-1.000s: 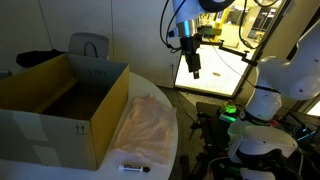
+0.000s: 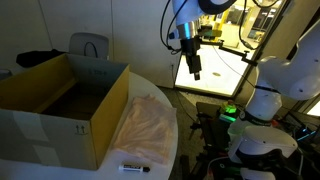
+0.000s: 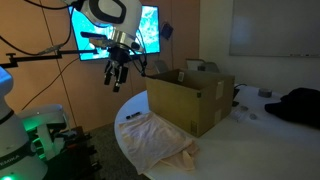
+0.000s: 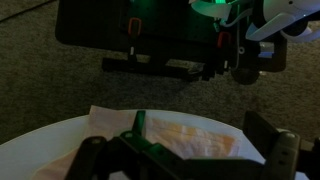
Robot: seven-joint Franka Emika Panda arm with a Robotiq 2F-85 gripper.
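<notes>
My gripper hangs in the air at the right of the table, higher than the tabletop and pointing down. In the wrist view its two dark fingers stand wide apart, with the cloth, the table edge, the carpeted floor and a dark robot stand seen beyond the gap. A pinkish-orange cloth lies spread and wrinkled on the white table, clear of the gripper. Left of it stands a large open cardboard box; the second exterior view shows the same box behind the cloth. The box's floor is partly visible.
A small dark cylindrical object with a white end lies near the table's front edge. Dark fabric and small items lie beyond the box. A grey chair stands behind the table. Bare tabletop shows in front of and behind the cloth, which reaches the table's right edge.
</notes>
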